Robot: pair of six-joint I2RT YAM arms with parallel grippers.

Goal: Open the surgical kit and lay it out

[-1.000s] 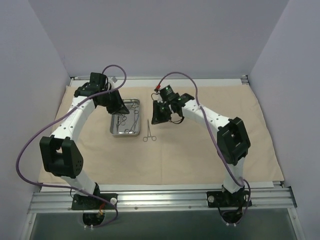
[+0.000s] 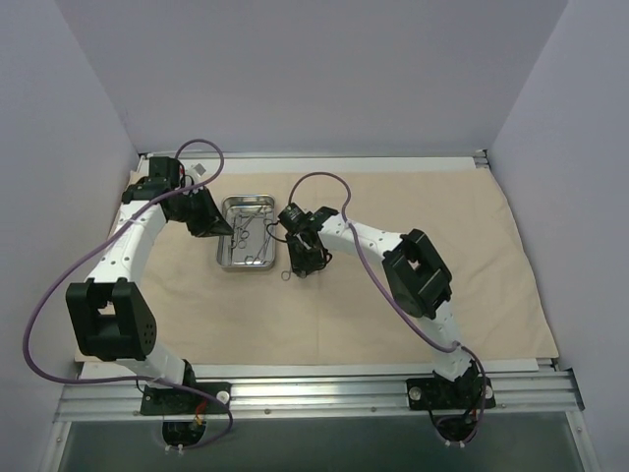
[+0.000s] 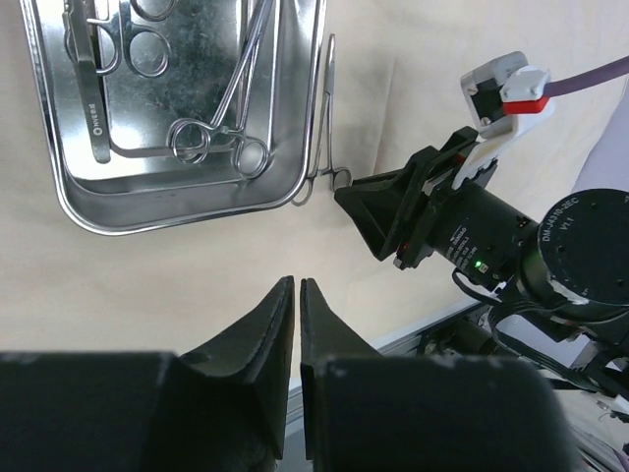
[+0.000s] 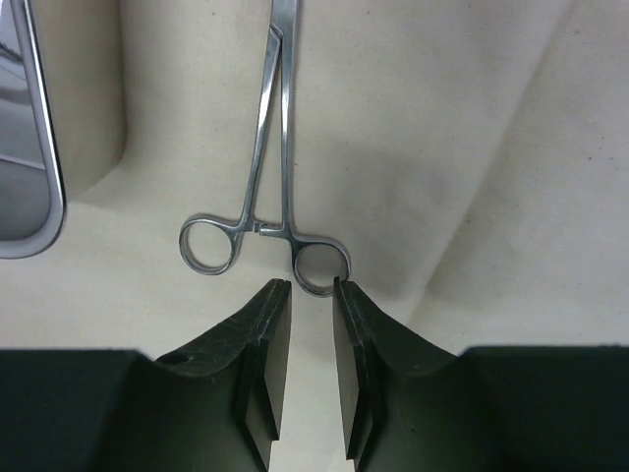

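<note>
A steel clamp with two finger rings lies on the cloth just right of the metal tray. Over its ring end hovers my right gripper, a small gap between its fingers and nothing held; one ring appears just ahead of the tips. From above, that arm hides most of the clamp. My left gripper hangs empty by the tray's left side, its fingertips only slightly apart. Inside the tray lie a flat-handled instrument and several ringed instruments.
Tan cloth covers the table, with wide bare areas in front of the tray and to the right. The tray's raised wall stands close to the clamp's left. Purple cables loop over both arms.
My right gripper has come left and toward the front, from beside the clamp to over its rings. The left arm has shifted left and slightly forward. The clamp appears unmoved.
</note>
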